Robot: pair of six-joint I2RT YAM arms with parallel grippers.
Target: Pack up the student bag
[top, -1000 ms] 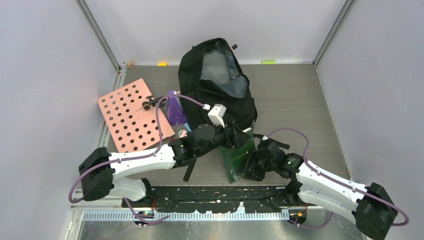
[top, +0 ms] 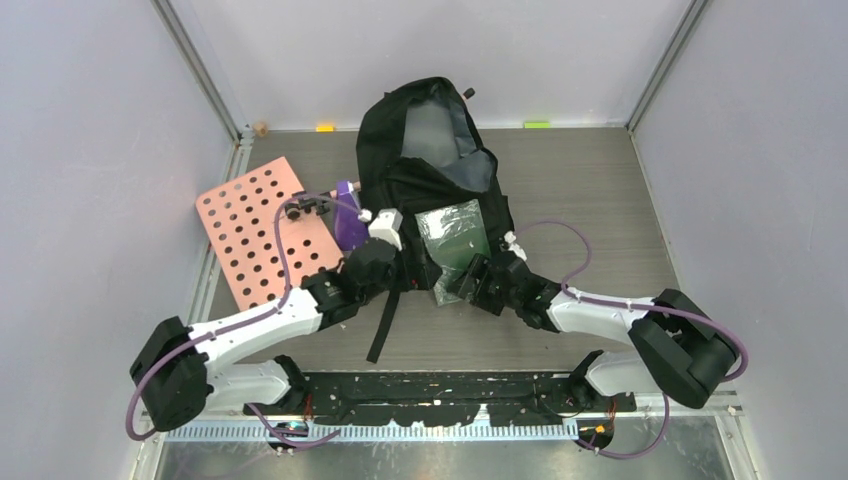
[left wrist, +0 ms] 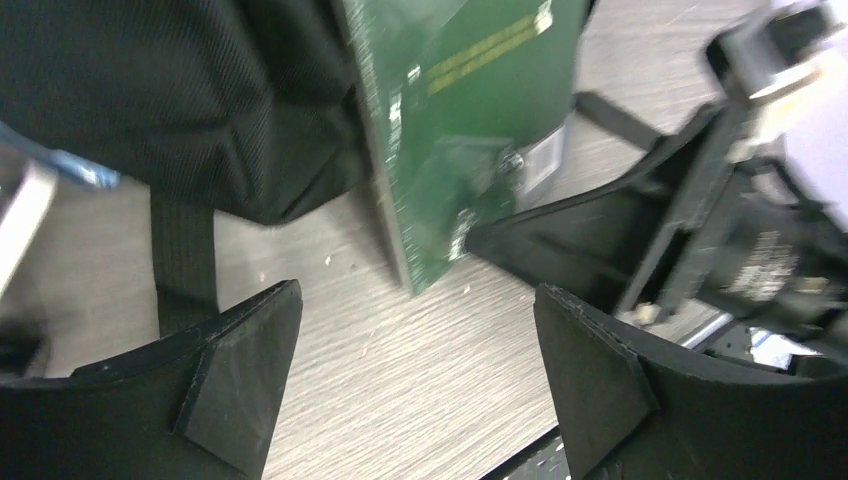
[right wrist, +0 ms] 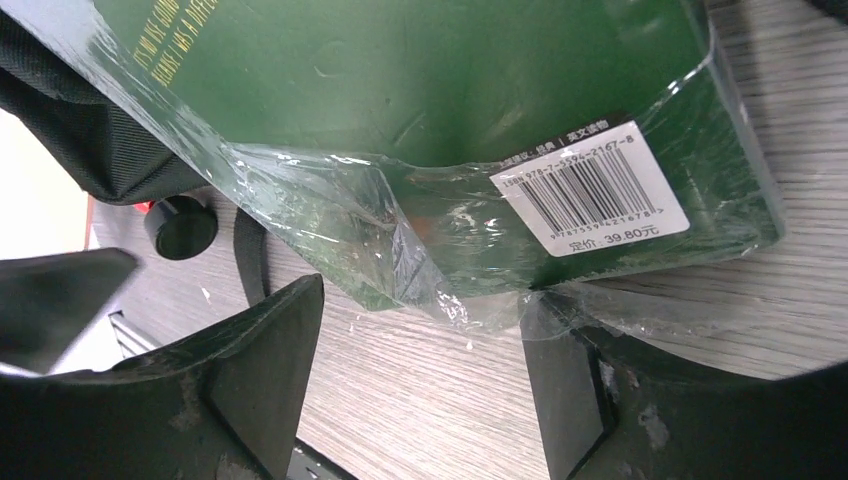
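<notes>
A green book in clear plastic wrap [top: 450, 240] lies at the front of the black backpack [top: 385, 150], partly on it. My right gripper [top: 475, 280] is at the book's lower corner, fingers apart, with plastic film and the book's edge reaching between their tips; whether it grips them I cannot tell. My left gripper [top: 420, 265] stands open just left of the book, nothing between its fingers. The backpack's main opening faces up, grey lining showing.
A pink perforated board [top: 245, 240] lies at the left with a dark clamp-like object on it. A purple object [top: 350, 225] sits between board and backpack. The table [top: 590, 180] is clear at the back right.
The book and my right gripper have moved back toward the backpack. My left gripper has pulled leftward off the book, uncovering more of it.
</notes>
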